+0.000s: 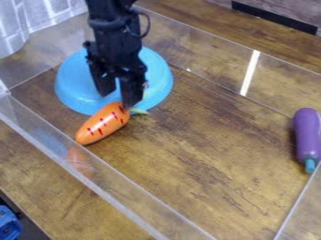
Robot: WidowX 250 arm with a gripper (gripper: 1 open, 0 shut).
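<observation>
My black gripper [115, 86] is raised over a blue bowl [157, 82] at the upper left, with its fingers pointing down. An orange toy carrot [103, 124] with dark marks and pale green leaves lies just below the fingers, at the bowl's near side, apparently clear of them. The fingers look apart, and nothing shows between them.
A purple toy eggplant [309, 137] lies at the far right. Clear walls border the wooden floor [213, 169]. A blue object [7, 223] sits outside at the lower left. The middle of the floor is clear.
</observation>
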